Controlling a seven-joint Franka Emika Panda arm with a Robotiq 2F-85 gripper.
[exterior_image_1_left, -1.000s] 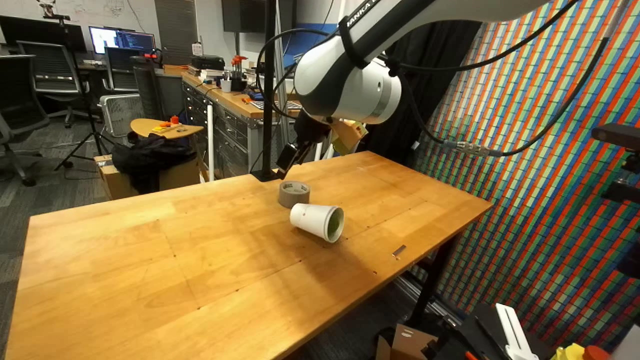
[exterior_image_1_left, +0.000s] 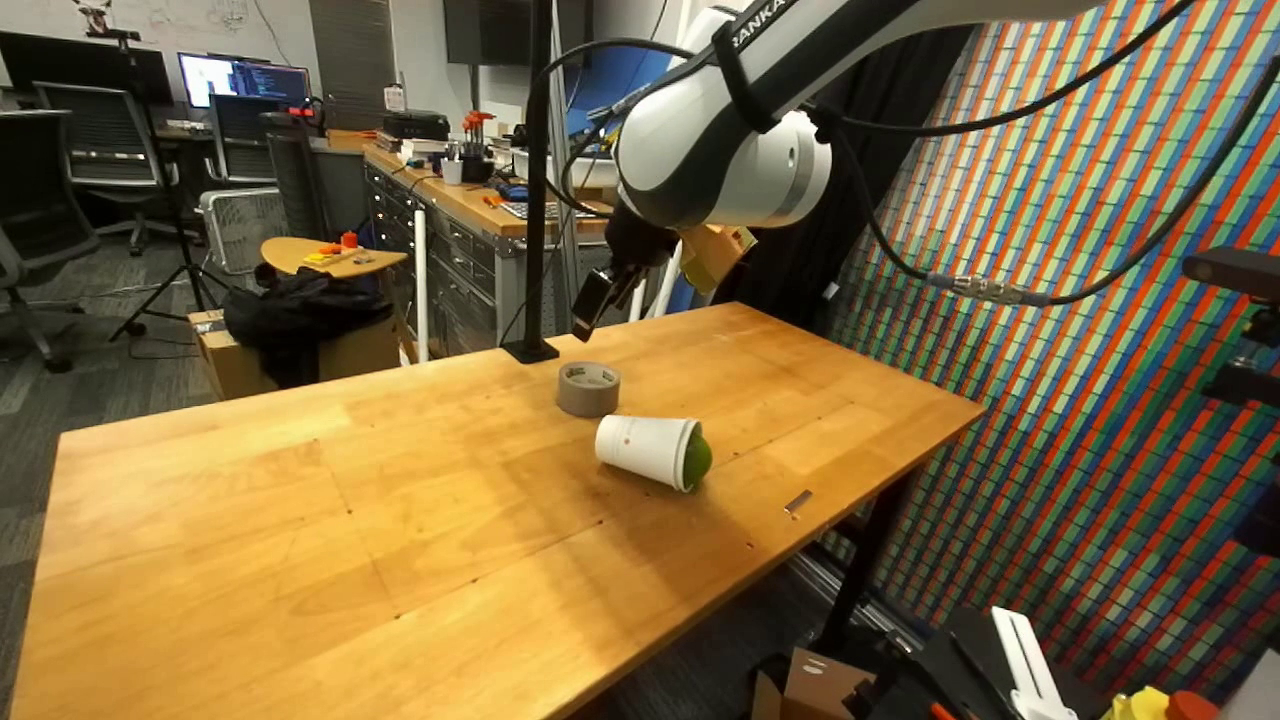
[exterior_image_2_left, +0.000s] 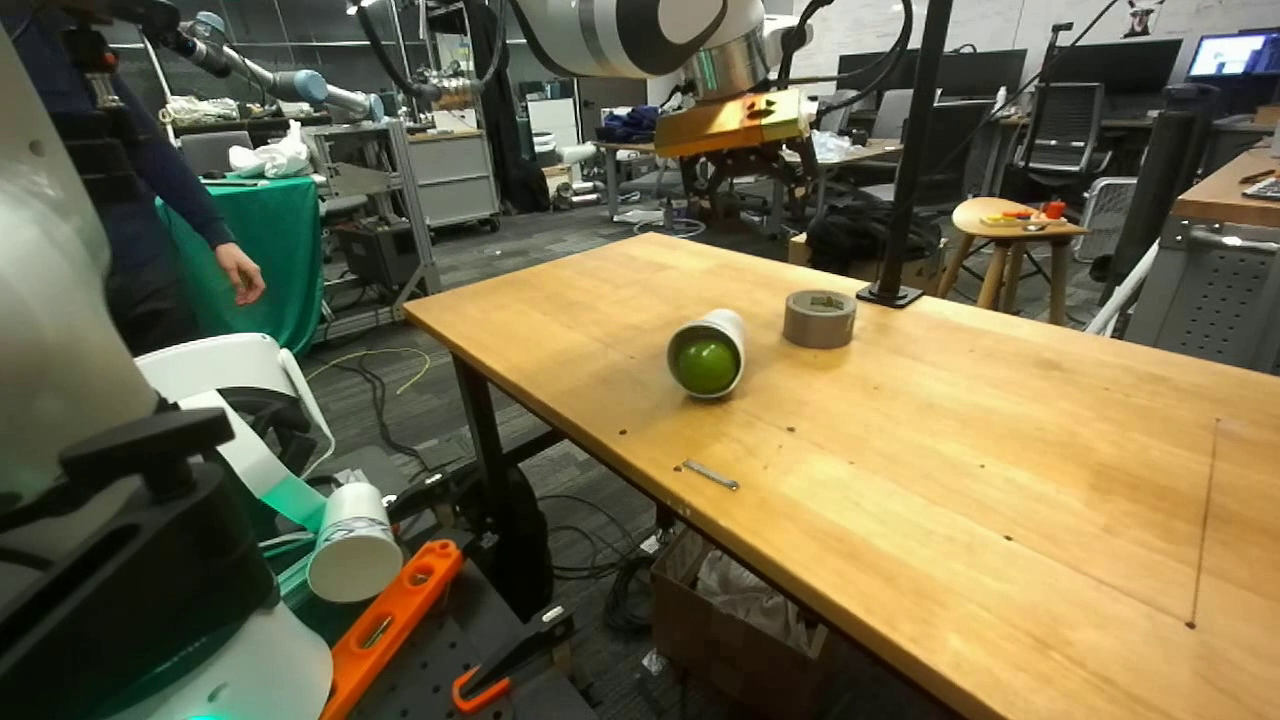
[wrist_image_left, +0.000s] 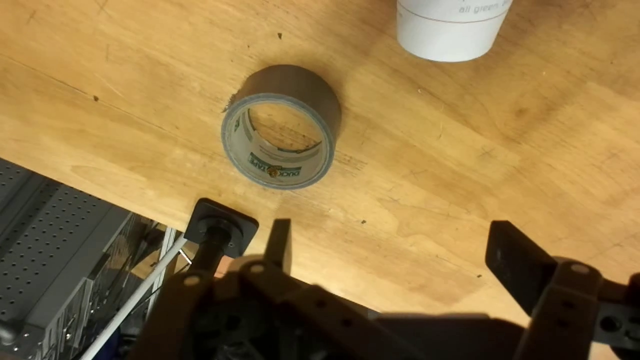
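A white paper cup (exterior_image_1_left: 642, 446) lies on its side on the wooden table, its mouth toward the table's near right edge in exterior view 1. In that mouth sits a green ball (exterior_image_2_left: 705, 364), partly showing past the rim. Close beside the cup, a grey roll of duct tape (wrist_image_left: 280, 127) rests flat, apart from it. My gripper hangs above the table's back edge, fingers spread wide with only tabletop visible between them. Only the cup's base end (wrist_image_left: 451, 30) shows at the top of the wrist view.
A black post (exterior_image_1_left: 531, 349) is fixed at the table's back edge, near the tape and my gripper. A small metal piece (exterior_image_2_left: 710, 475) lies by the opposite edge. Much of the tabletop (exterior_image_1_left: 300, 540) is bare.
The cup has shifted and turned slightly, and the green ball now bulges from its mouth instead of lying deep inside. My arm has moved up and to the right in exterior view 1.
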